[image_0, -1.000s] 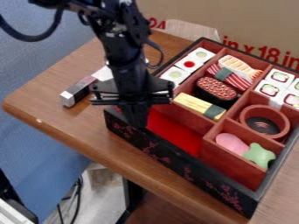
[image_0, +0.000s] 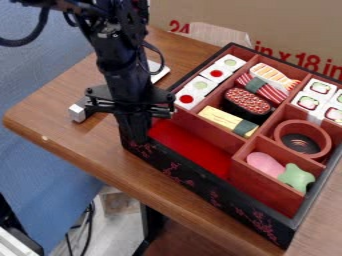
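The black robot arm reaches down from the top left, its gripper (image_0: 134, 128) low over the left wall of a black bento-style box (image_0: 230, 200) with pink flower print. The fingertips are dark against the box, so whether they are open or shut, or hold anything, cannot be told. The box has red compartments holding toy sushi (image_0: 247, 103), a yellow block (image_0: 225, 117), white tiles (image_0: 195, 91), red rings (image_0: 302, 139), a pink oval (image_0: 263, 164) and a green piece (image_0: 297, 177). The compartment (image_0: 201, 150) right of the gripper is empty.
The box stands on a wooden table (image_0: 67, 140), whose front left edge drops to the floor. A small silver-and-black object lies on the tabletop left of the arm. A cardboard carton (image_0: 267, 25) stands behind, and a blue surface (image_0: 27, 85) is at the left.
The arm and gripper have moved slightly left, away from the empty red compartment, uncovering more of it. The box's contents appear unchanged.
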